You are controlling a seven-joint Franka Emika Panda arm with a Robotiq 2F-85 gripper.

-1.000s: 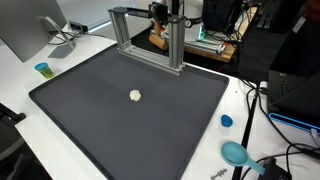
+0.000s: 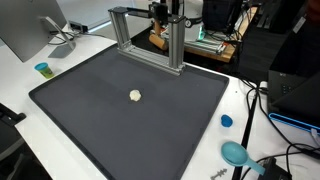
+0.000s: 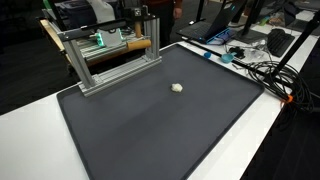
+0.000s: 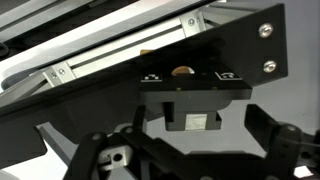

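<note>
My gripper is open in the wrist view, its two dark fingers wide apart. Between and just beyond them is a black block [image 4: 193, 103] with a pale square on its face, apart from both fingers. A black bar [image 4: 100, 98] runs behind it, and a small orange-brown round spot [image 4: 181, 71] shows just above the block. A small cream piece [image 2: 135, 95] lies alone on the dark mat [image 2: 90, 115], and the second exterior view also shows this cream piece [image 3: 177, 88]. In the exterior views, the gripper's fingertips cannot be made out.
A metal frame [image 3: 112, 78] stands at the mat's edge. A green-and-blue cup [image 2: 43, 70] sits at far left; a blue object [image 2: 227, 121] and a teal bowl-like object [image 2: 240, 156] lie on the right. Cables [image 3: 265, 72] clutter the table's far side. Most of the mat is clear.
</note>
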